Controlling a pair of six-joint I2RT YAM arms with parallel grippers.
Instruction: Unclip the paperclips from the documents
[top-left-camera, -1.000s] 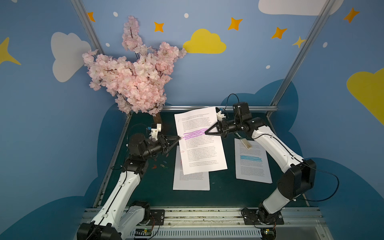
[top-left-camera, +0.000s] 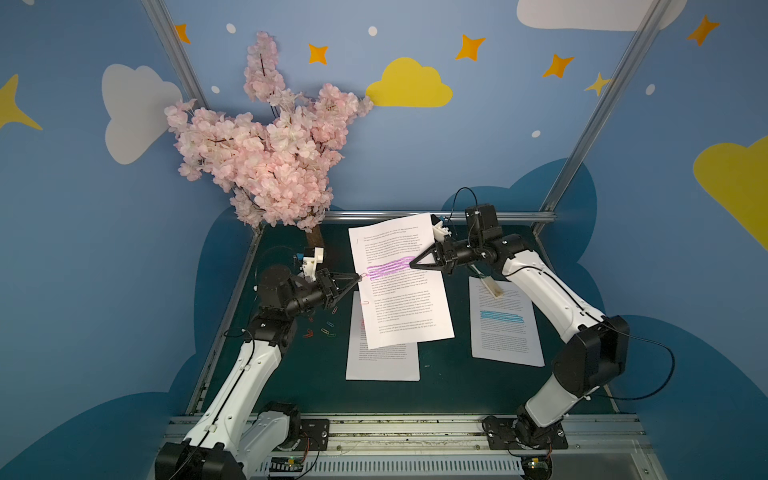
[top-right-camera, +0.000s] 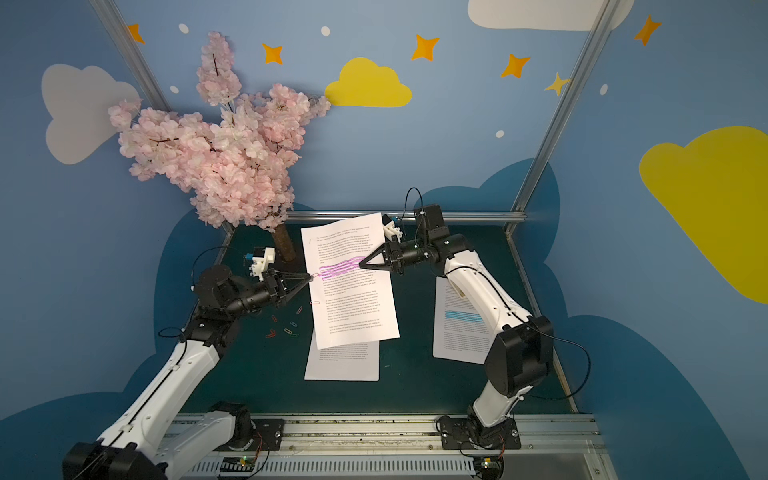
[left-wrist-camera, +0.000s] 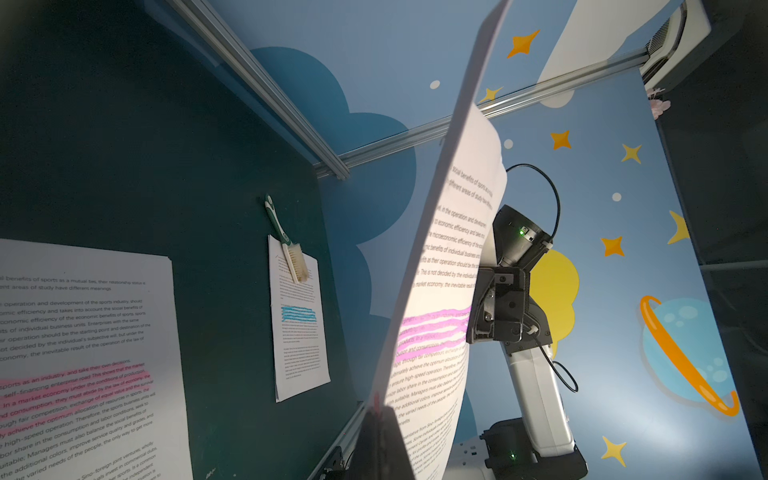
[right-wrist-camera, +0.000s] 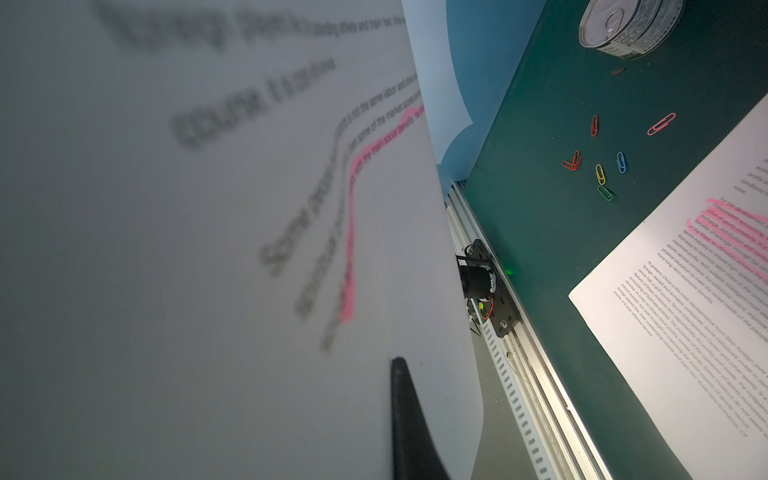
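Note:
My right gripper is shut on a white document with purple highlighting, which hangs tilted above the table. At the document's left edge sits a pink paperclip, with a reddish clip lower down. The tips of my left gripper are shut right at the pink clip. Whether the clip is pinched between them cannot be told; the left wrist view shows the paper edge close to those fingertips. In the right wrist view, one finger lies over the sheet and the other is hidden.
Several loose paperclips lie on the table by a tin can. Beneath the held document is a pink-highlighted one. A blue-highlighted document with a brush on it lies right. Blossom branches stand behind.
Both arms stay nearly still.

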